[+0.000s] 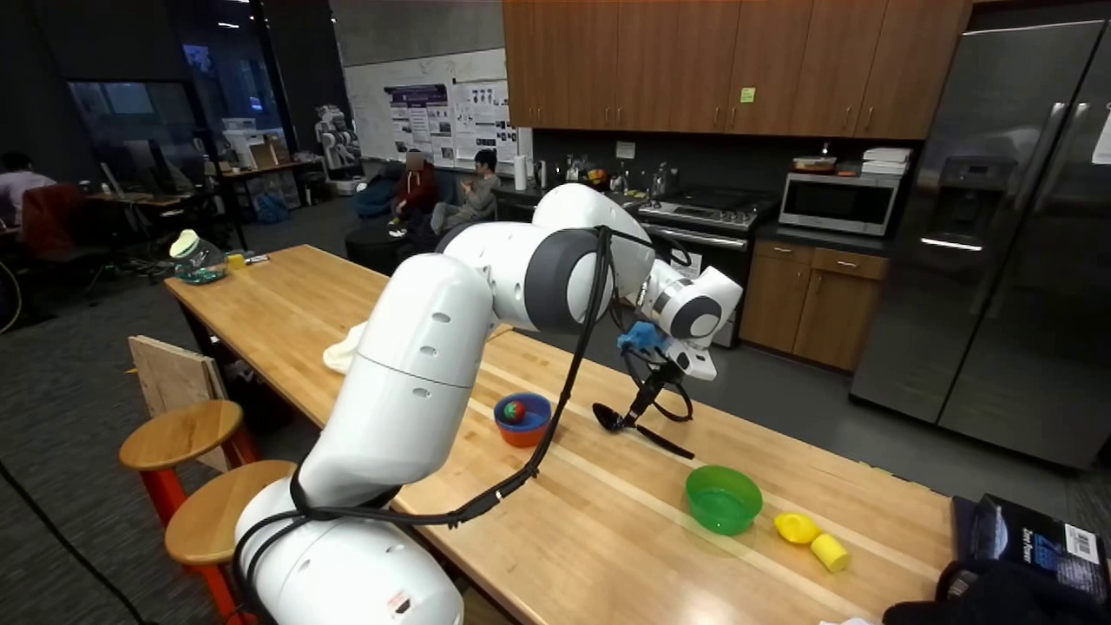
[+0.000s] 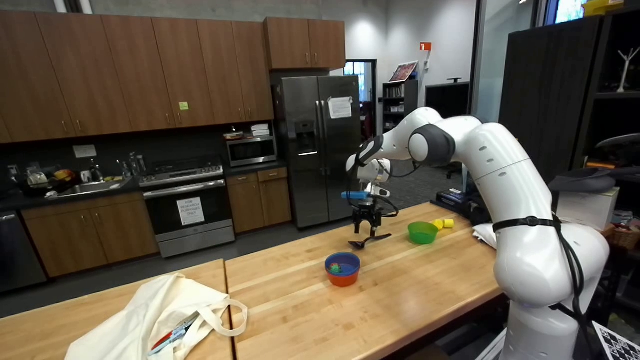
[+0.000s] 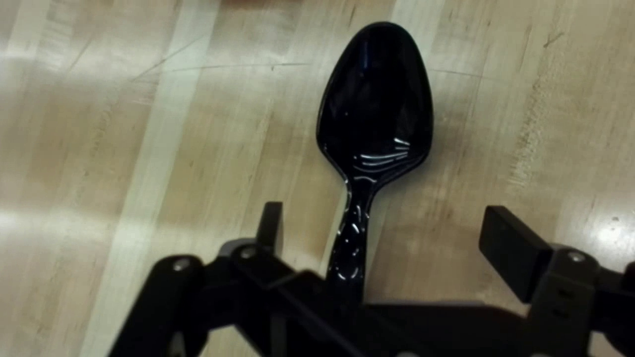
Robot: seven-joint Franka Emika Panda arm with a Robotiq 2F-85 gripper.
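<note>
A black spoon (image 3: 375,101) lies on the wooden table, its bowl pointing away from the gripper in the wrist view. My gripper is open over it, and the spoon's neck runs through the gap, apart from both fingers. The lower handle is hidden beneath the gripper body. In exterior view 1 the gripper (image 1: 635,417) hangs low over the spoon, near where the bowl meets the handle. Exterior view 2 has the gripper (image 2: 366,231) just above the spoon (image 2: 367,241); whether the fingertips touch the table I cannot tell.
A blue bowl (image 1: 536,408) over a red one (image 1: 521,436) holds a small red and green object (image 1: 513,411). Opposite stands a green bowl (image 1: 723,500), with a lemon (image 1: 797,527) and a yellow cylinder (image 1: 831,552) beside it. A cloth bag (image 2: 144,318) lies farther off.
</note>
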